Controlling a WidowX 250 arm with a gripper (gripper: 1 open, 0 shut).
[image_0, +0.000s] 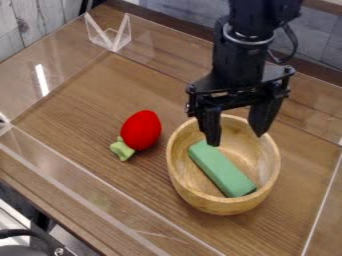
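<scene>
A black robot gripper (238, 120) hangs over the back part of a light wooden bowl (227, 200), its two fingers spread apart on either side. Inside the bowl lies a green block (222, 168), slanting toward the front right, below and between the fingertips. No object shows between the fingers. A red oval object (142, 129) lies on the table left of the bowl, with a small light-green piece (122, 149) at its lower left.
The wooden table (80, 90) is clear at the lower left, but a small white frame-like object stands at the upper left. A dark cable or arm part sits at the bottom left corner. A grey panelled edge runs along the top left.
</scene>
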